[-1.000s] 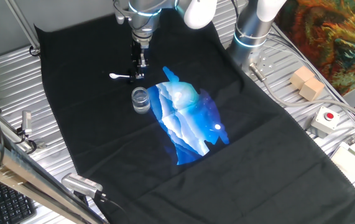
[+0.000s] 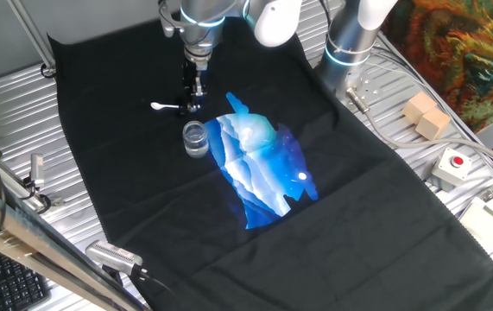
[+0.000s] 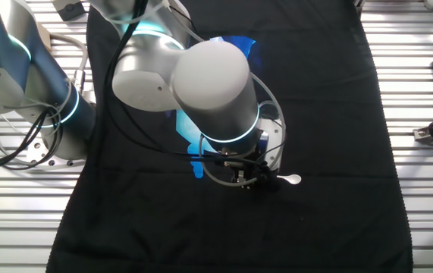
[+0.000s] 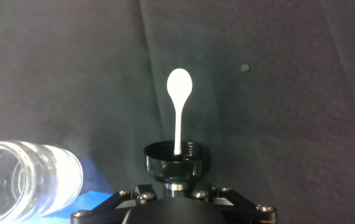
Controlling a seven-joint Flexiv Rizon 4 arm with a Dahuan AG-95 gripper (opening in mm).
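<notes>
A white spoon (image 4: 179, 87) points away from my gripper in the wrist view, its thin handle ending at a round black cup-shaped piece (image 4: 176, 163). Below that piece, a short metal neck (image 4: 176, 188) shows between the finger linkages; whether the fingers grip it is unclear. Exterior view 1 has the spoon (image 2: 165, 106) just left of the gripper (image 2: 192, 105), low over the black cloth. A clear glass jar (image 2: 195, 138) stands close by, nearer that camera. In exterior view 2 the arm mostly covers the gripper, with the spoon (image 3: 290, 179) poking out.
A blue and white picture-like sheet (image 2: 259, 164) lies beside the jar on the black cloth (image 2: 350, 233). Two wooden blocks (image 2: 426, 117) and a red-button box (image 2: 451, 168) stand off the cloth. Free room covers the cloth's near half.
In exterior view 1 my gripper sits very slightly lower in the picture than a second ago. The jar and sheet have not moved.
</notes>
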